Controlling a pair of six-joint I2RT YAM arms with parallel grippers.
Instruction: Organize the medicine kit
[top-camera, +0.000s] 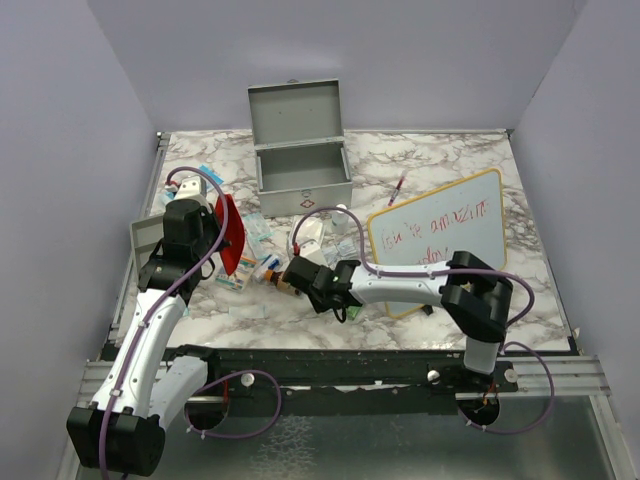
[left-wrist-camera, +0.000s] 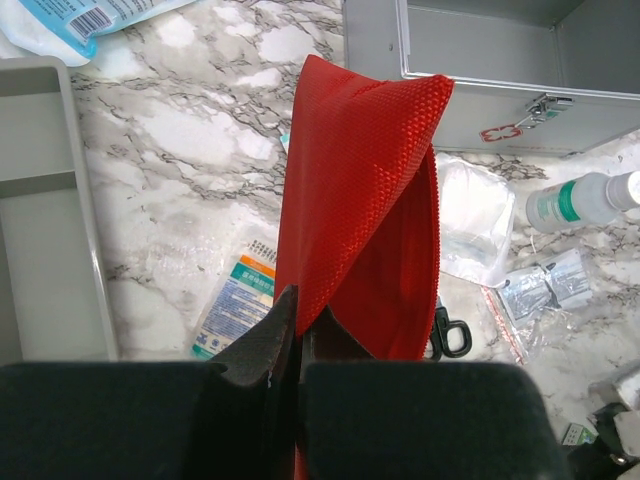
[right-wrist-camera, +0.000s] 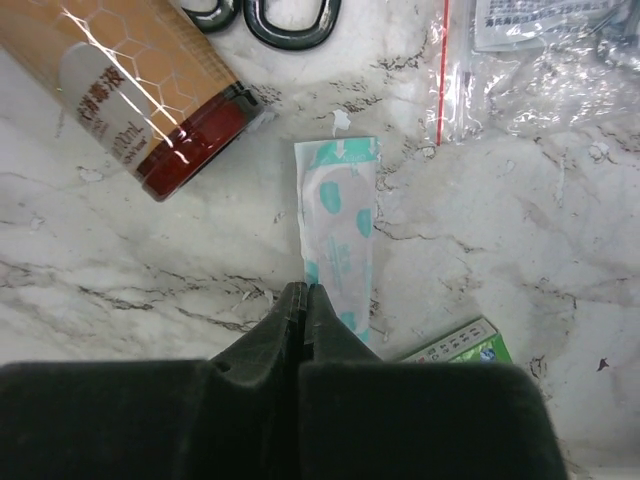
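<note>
In the right wrist view a white and teal bandage strip (right-wrist-camera: 340, 220) lies flat on the marble table. My right gripper is shut with nothing between its fingers; the tips are over the strip's lower left side, and the strip continues past them on the right. My left gripper is shut on a red pouch (left-wrist-camera: 350, 190), which stands up folded and partly open. The grey medicine box (top-camera: 303, 190) stands at the back with its lid raised, empty inside.
Near the strip lie a brown bottle (right-wrist-camera: 130, 90), black-handled scissors (right-wrist-camera: 292, 30), a clear zip bag (right-wrist-camera: 530, 95) and a green box (right-wrist-camera: 470, 345). A grey tray (left-wrist-camera: 60, 220) is at the left, a whiteboard (top-camera: 440, 230) at the right.
</note>
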